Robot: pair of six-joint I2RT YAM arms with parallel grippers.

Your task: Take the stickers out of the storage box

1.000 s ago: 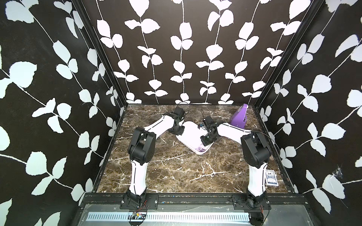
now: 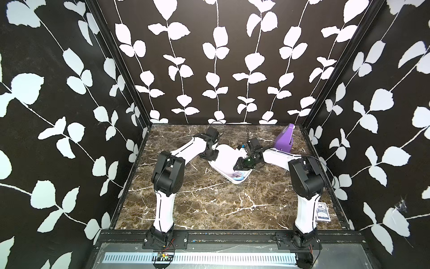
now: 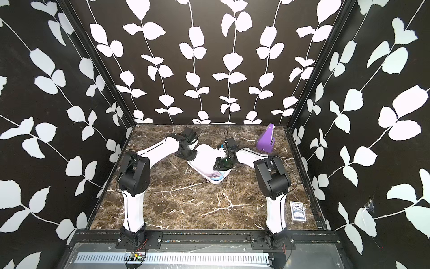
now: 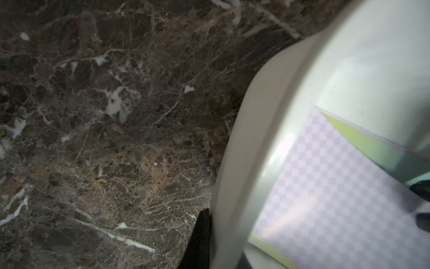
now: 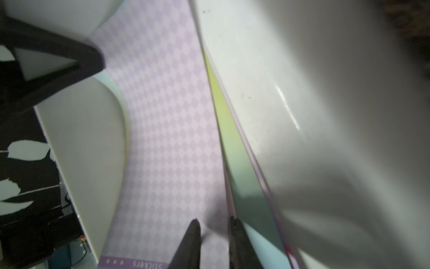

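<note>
The white storage box (image 2: 220, 166) sits mid-table. My left gripper (image 2: 210, 154) is shut on its left wall, seen close in the left wrist view (image 4: 264, 134). Inside lie sticker sheets: a lilac checked one (image 5: 165, 148) marked "Stickers" on top, with yellow-green and blue ones (image 5: 237, 157) beneath. My right gripper is down inside the box at the lilac sheet's edge, fingers slightly apart; whether any sheet is between them is unclear. The lilac sheet is bent upward in the right wrist view.
A purple object (image 2: 284, 139) stands at the back right, behind the right arm. A card deck (image 3: 297, 210) lies at the front right. The table (image 2: 188, 206) is clear in front of the box and at the left.
My right gripper has shifted slightly left and up within the box, and more coloured sheet shows beside it. The left arm has stayed still.
</note>
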